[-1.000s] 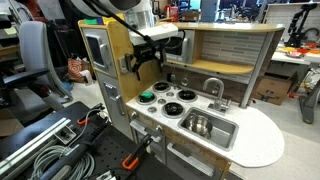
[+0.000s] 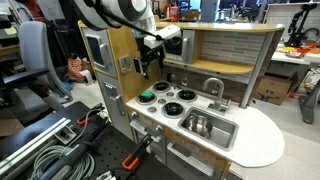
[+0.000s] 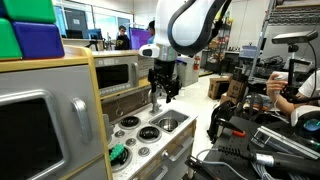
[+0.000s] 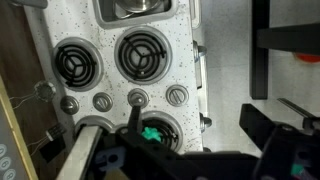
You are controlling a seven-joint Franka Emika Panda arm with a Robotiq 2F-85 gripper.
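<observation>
A small green object (image 2: 147,97) rests on the near-left burner of the toy stove; it also shows as a green patch (image 4: 151,133) at the lower middle of the wrist view. My gripper (image 2: 153,70) hangs well above the stove, its fingers spread and nothing between them. From the wrist, dark fingers (image 4: 128,130) reach in at the bottom edge, partly covering the burner with the green object. A metal pot (image 2: 202,125) sits in the sink (image 2: 222,131), to the right of the burners.
A faucet (image 2: 219,92) rises behind the sink. Overhead is a wooden shelf (image 2: 215,66), with a cabinet (image 3: 40,130) at the left. Bare white counter (image 2: 258,143) lies right of the sink. Cables (image 2: 48,160) and dark gear occupy the near side.
Above the stove, my arm has shifted slightly sideways over the last second. The green object and the pot have stayed put.
</observation>
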